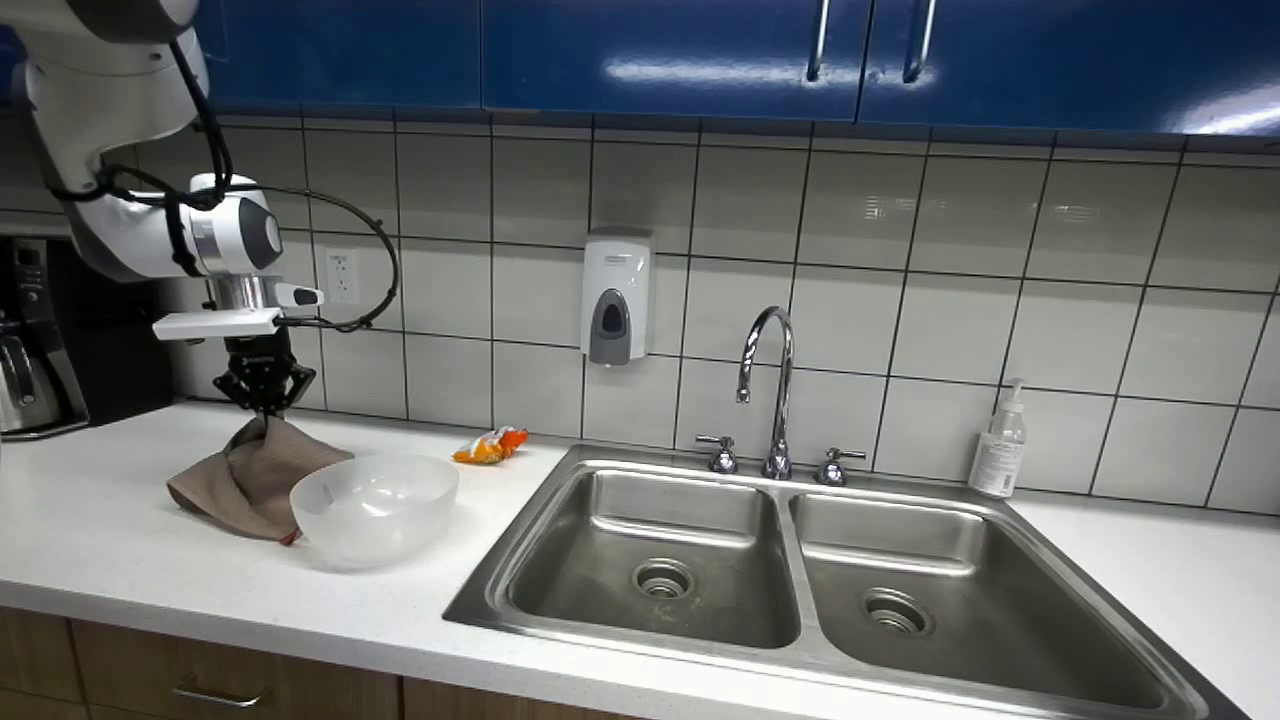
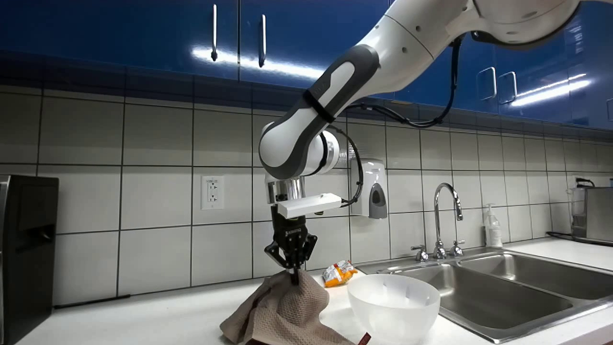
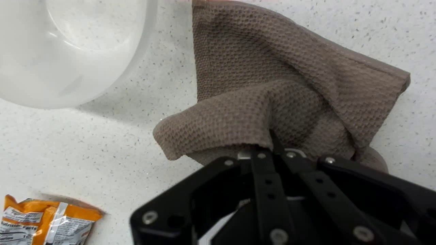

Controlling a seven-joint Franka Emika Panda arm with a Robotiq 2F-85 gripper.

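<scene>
A brown waffle-weave cloth (image 1: pixel 258 474) lies bunched on the white counter, its upper part drawn into a peak. My gripper (image 2: pixel 295 276) points straight down at that peak, shut on the cloth. In the wrist view the gripper has its fingers together, with a fold of the cloth (image 3: pixel 241 118) pinched at their tips. Beside the cloth stands a translucent white bowl (image 1: pixel 374 510), upright; from the wrist, the bowl (image 3: pixel 81 61) looks empty.
An orange snack packet (image 1: pixel 489 445) lies near the tiled wall, behind the bowl. The double sink (image 1: pixel 792 564) is to the right, with a faucet (image 1: pixel 780 396). A coffee maker (image 1: pixel 72 342) stands at the far left. Counter in front of the cloth is clear.
</scene>
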